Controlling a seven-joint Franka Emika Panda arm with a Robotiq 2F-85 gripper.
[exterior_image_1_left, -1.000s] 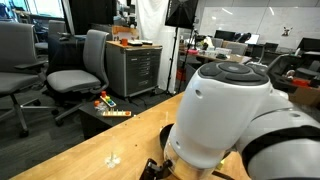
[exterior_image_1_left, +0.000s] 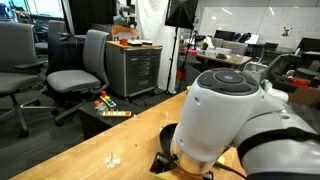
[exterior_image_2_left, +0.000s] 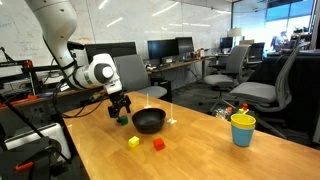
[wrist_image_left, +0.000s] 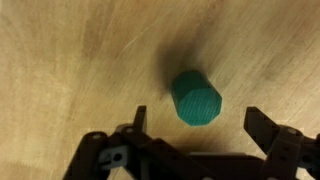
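Observation:
A dark green block (wrist_image_left: 196, 98), its end face roughly hexagonal, stands on the wooden table (wrist_image_left: 60, 60) in the wrist view. My gripper is open above it, one finger to each side and apart from it. From the side, in exterior view 2, the green block (exterior_image_2_left: 123, 120) shows just under the gripper (exterior_image_2_left: 118, 106), left of a black bowl (exterior_image_2_left: 150, 121). In exterior view 1 the arm covers the block and most of the bowl.
A yellow block (exterior_image_2_left: 134, 142) and a red block (exterior_image_2_left: 158, 144) lie nearer the front. Farther right stands a blue-and-yellow cup (exterior_image_2_left: 242, 130) with colourful things at its top. The table's front right is clear.
In exterior view 1 the arm has shifted slightly right and lower over the last second, uncovering a little more around the bowl. The other objects stay where they were.

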